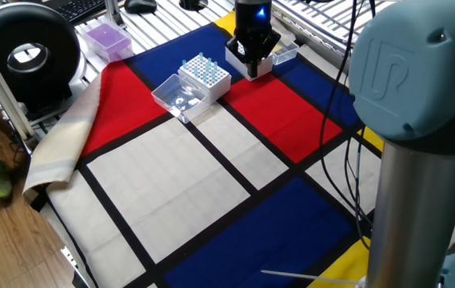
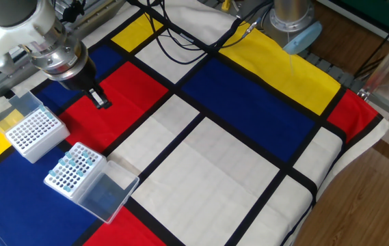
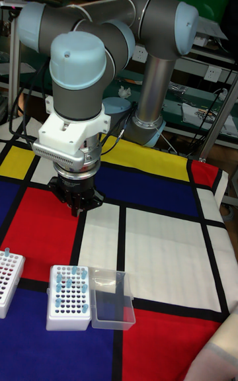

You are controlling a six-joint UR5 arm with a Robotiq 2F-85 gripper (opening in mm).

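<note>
My gripper (image 2: 100,102) hangs over the red patch of the cloth, its fingertips close together. In exterior view 3 the gripper (image 3: 77,213) looks shut, with nothing visible between its fingers. One white tip rack (image 2: 75,169) holds several pale blue tips, and its clear lid (image 2: 107,191) lies folded open beside it. The other white rack (image 2: 37,137) carries a single blue tip (image 2: 48,114) near one corner. From exterior view 1 the gripper (image 1: 252,74) stands in front of that second rack (image 1: 233,60) and hides part of it.
A purple-tinted clear box (image 1: 108,42) and a black ring-shaped device (image 1: 27,56) stand at the back left. Black cables (image 2: 180,41) loop near the arm's base. The white, blue and yellow cloth patches (image 2: 208,178) toward the front are bare.
</note>
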